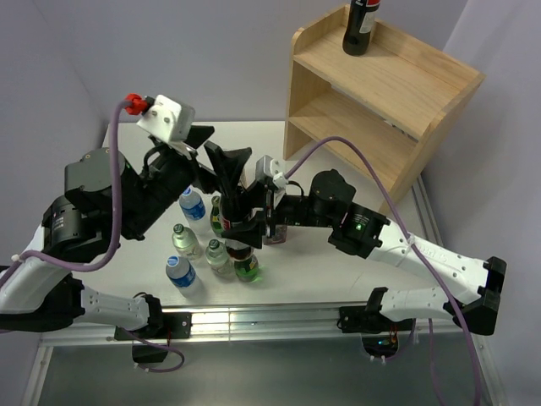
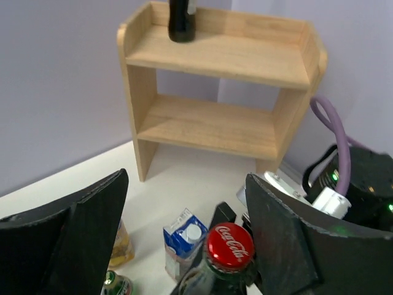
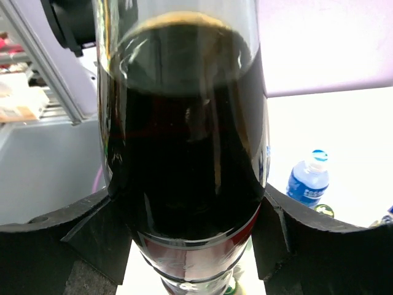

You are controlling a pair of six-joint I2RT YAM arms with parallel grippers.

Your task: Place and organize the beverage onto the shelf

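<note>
A Coca-Cola bottle with a red cap is in my right gripper, which is shut on it; its dark body (image 3: 184,141) fills the middle of the right wrist view. My left gripper is parted, its fingers either side and a little back from that cap. The wooden shelf (image 1: 363,139) stands at back right, a dark bottle (image 1: 360,25) on its top board; the lower board is bare. On the table are water bottles (image 1: 180,272), clear bottles (image 1: 187,243), green bottles and two cartons (image 2: 181,243).
The table (image 1: 313,271) has free room to the right of the bottles, in front of the shelf. Walls close in the back and both sides, and a metal rail runs along the front edge.
</note>
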